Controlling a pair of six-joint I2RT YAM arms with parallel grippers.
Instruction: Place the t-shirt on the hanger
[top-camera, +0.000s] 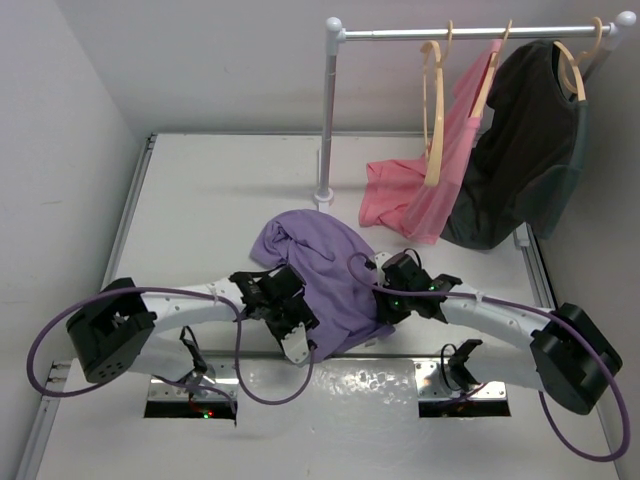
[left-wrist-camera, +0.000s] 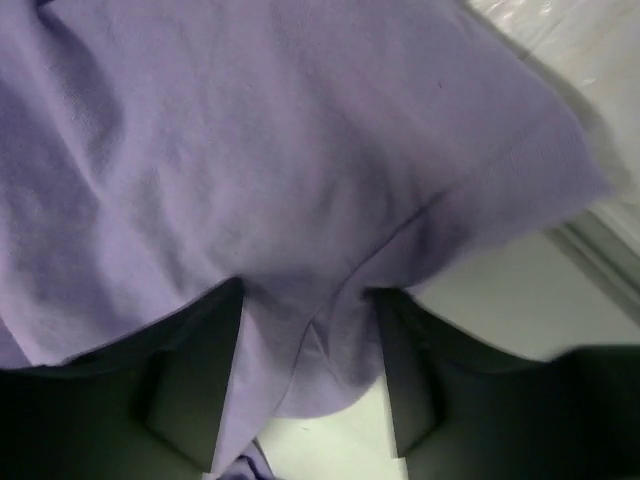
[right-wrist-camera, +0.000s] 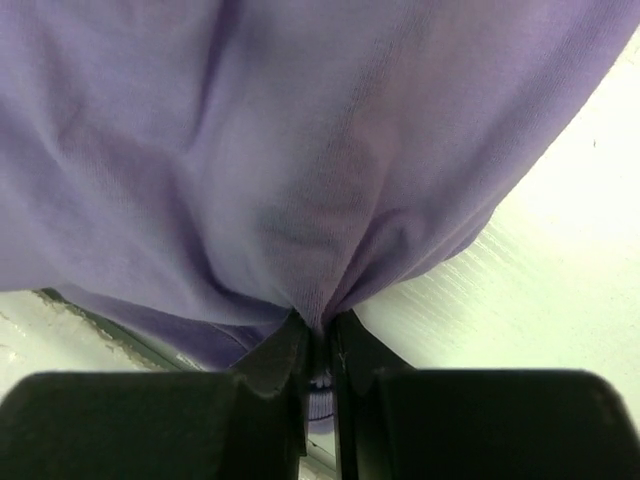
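A purple T-shirt (top-camera: 315, 250) lies crumpled on the white table, between and beneath both arms. My left gripper hangs low over its near-left part, fingers parted with fabric lying between and below them, blurred in the left wrist view. My right gripper is shut on a gathered fold near the shirt's right edge, fabric bunched between the fingertips. A wooden hanger (top-camera: 433, 110) hangs empty on the rail (top-camera: 480, 32) at the back right.
A pink shirt (top-camera: 395, 190) and a dark shirt (top-camera: 515, 140) hang on hangers at the back right, near the upright post (top-camera: 328, 120). The table (top-camera: 200, 200) is clear at the back left.
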